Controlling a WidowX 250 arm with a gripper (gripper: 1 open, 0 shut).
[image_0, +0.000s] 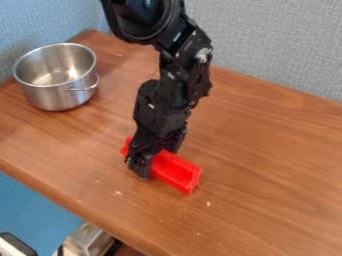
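A red object (179, 175), long and hollow-looking, lies diagonally on the wooden table near its front left part. My black gripper (150, 158) is lowered over its upper left portion, the fingers around it; whether they are closed on it is hard to tell, as the arm hides much of that contact.
A steel pot (54, 90) stands at the back left of the table. A grey wall runs behind. The right half of the table is clear. Metal items show below the front left edge.
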